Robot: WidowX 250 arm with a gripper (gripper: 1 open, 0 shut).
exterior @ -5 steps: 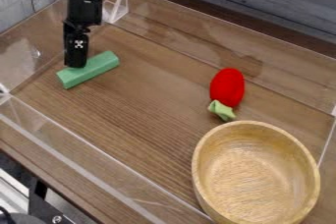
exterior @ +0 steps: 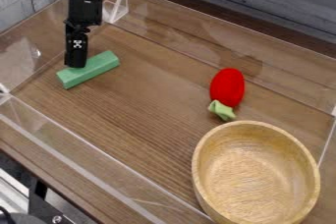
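My black gripper (exterior: 77,56) reaches down from the top left, its fingertips just above the left end of a green block (exterior: 94,69) lying on the wooden table (exterior: 157,140). The fingers look apart, though small and dark; whether they touch the block I cannot tell.
A red object (exterior: 227,85) lies right of centre with a small pale green piece (exterior: 221,109) below it. A large tan bowl (exterior: 256,174) fills the lower right. The middle and lower left of the table are clear.
My gripper has hardly shifted. The other objects look unchanged.
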